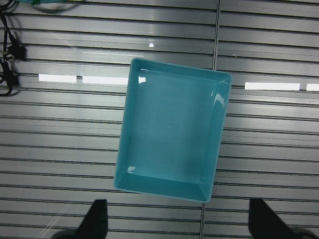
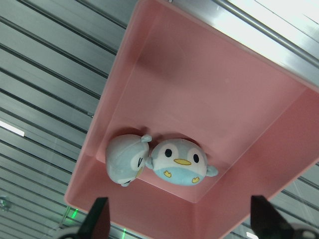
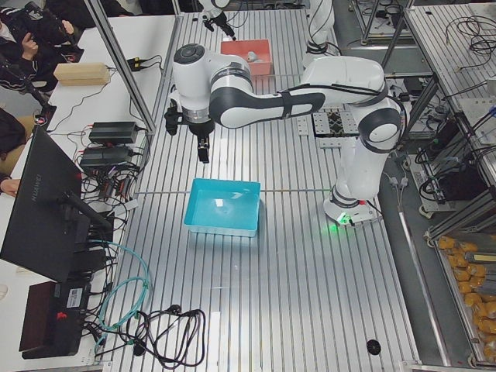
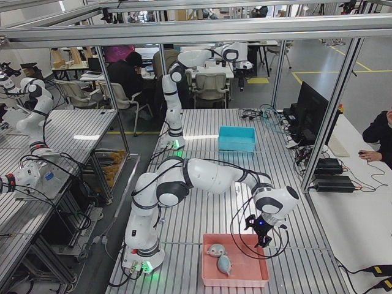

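Note:
A teal bin (image 1: 172,127) stands empty on the slatted metal table, below my left gripper, which is open with nothing between its fingers and hangs above and beside it in the camera left view. A pink bin (image 2: 219,94) at the other end of the table holds two light blue plush penguins, one lying on its side (image 2: 124,157), the other face up (image 2: 179,164), touching each other. My right gripper hangs open above the pink bin, nothing between its fingers.
Tangled cables (image 3: 178,333) and a monitor (image 3: 43,205) line one long side of the table. The slatted table (image 3: 294,279) is clear around the teal bin and between the two bins.

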